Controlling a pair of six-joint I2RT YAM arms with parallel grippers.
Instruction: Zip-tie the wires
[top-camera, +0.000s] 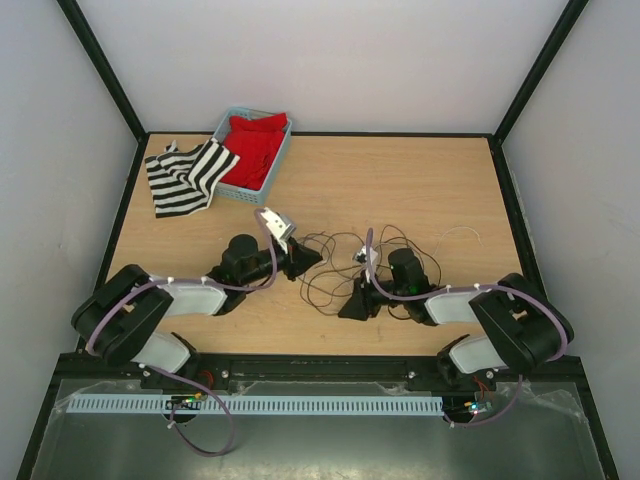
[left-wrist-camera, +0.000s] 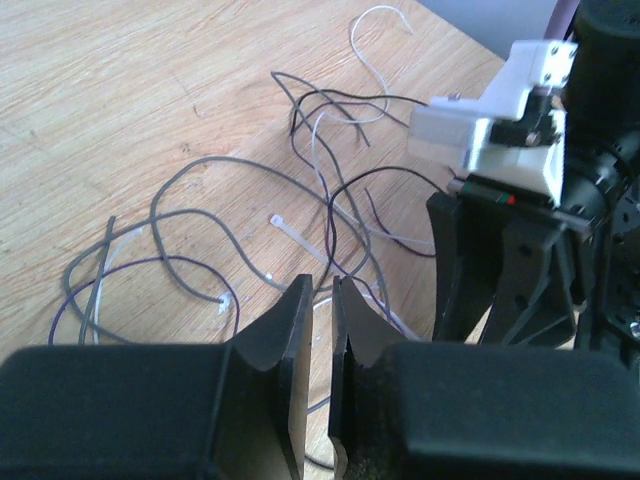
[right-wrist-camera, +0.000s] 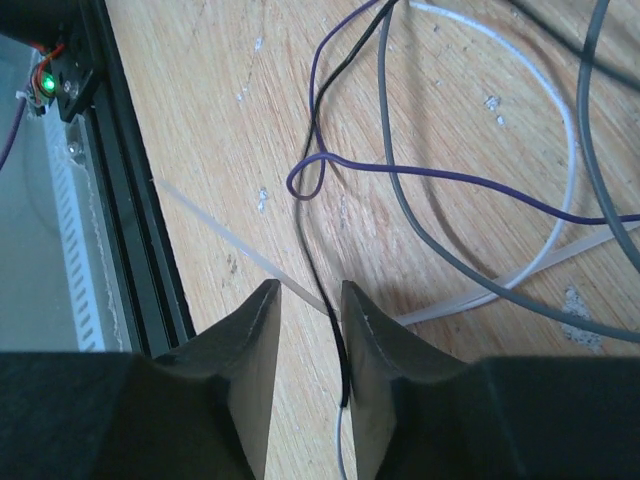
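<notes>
Grey, black and purple wires (top-camera: 318, 285) lie in loose loops between the two arms. In the left wrist view a white zip tie (left-wrist-camera: 298, 240) lies across the wires, its head toward the upper left. My left gripper points at the tangle with a narrow gap and nothing visible between its fingertips. My right gripper is part open over the near side of the loops. A black wire (right-wrist-camera: 322, 285) runs down into its gap, overlapping one finger. A thin white strip (right-wrist-camera: 235, 240) crosses behind the fingertips; whether either is touched I cannot tell.
A blue basket (top-camera: 277, 163) with red cloth (top-camera: 255, 150) and a striped black-and-white cloth (top-camera: 185, 178) stand at the back left. A pale wire (top-camera: 458, 229) lies on the right. The back right of the table (top-camera: 400, 180) is clear.
</notes>
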